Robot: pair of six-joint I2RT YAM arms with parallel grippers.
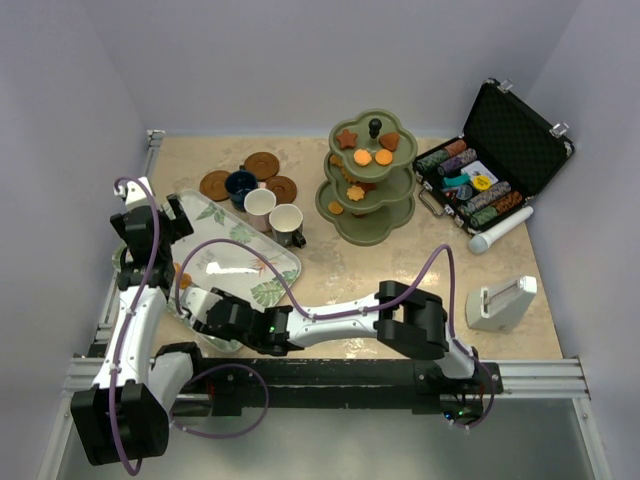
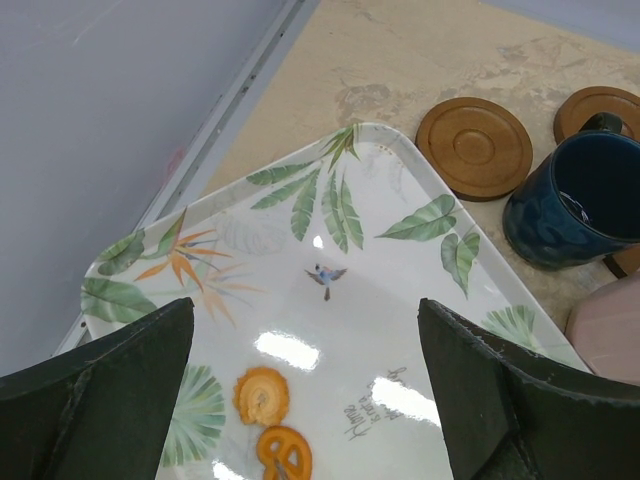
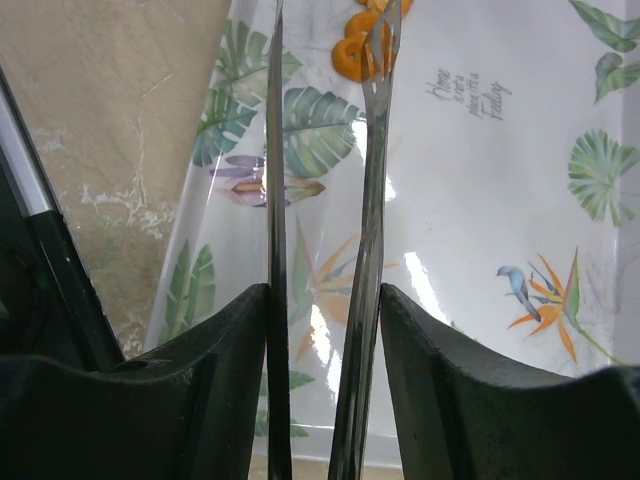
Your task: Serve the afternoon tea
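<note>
On the white leaf-patterned tray (image 1: 235, 260) lie a round cookie (image 2: 258, 392) and a pretzel cookie (image 2: 285, 455). My left gripper (image 1: 150, 215) hangs open above the tray's left part, nothing between its fingers. My right gripper is over the tray, gripping metal tongs (image 3: 370, 220) whose tips reach to the orange pretzel (image 3: 349, 58); whether they pinch it is unclear. A three-tier green stand (image 1: 365, 228) holds more cookies at the back.
A blue mug (image 2: 555, 222), pink and white mugs (image 1: 287, 223) and wooden coasters (image 2: 473, 147) stand behind the tray. An open case of chips (image 1: 475, 182), a white cylinder (image 1: 500, 229) and a white box (image 1: 500, 303) occupy the right side.
</note>
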